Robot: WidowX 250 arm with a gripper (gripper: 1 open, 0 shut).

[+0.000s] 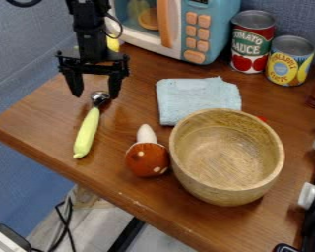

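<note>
My black gripper [94,77] hangs at the upper left with its fingers spread open, just above a small spoon [101,98] with a metal head. A long pale yellow-green object [87,130], like a corn cob or handle, lies below it on the wooden table [42,123]. I cannot tell whether the fingers touch anything. A toy mushroom [147,157] lies beside a wooden bowl [226,157], with a folded light blue cloth [197,96] behind them.
A toy microwave [200,30], a tomato sauce can [250,44] and a yellow-labelled can [289,61] stand at the back. Dark items line the right edge. The table's left part is otherwise clear.
</note>
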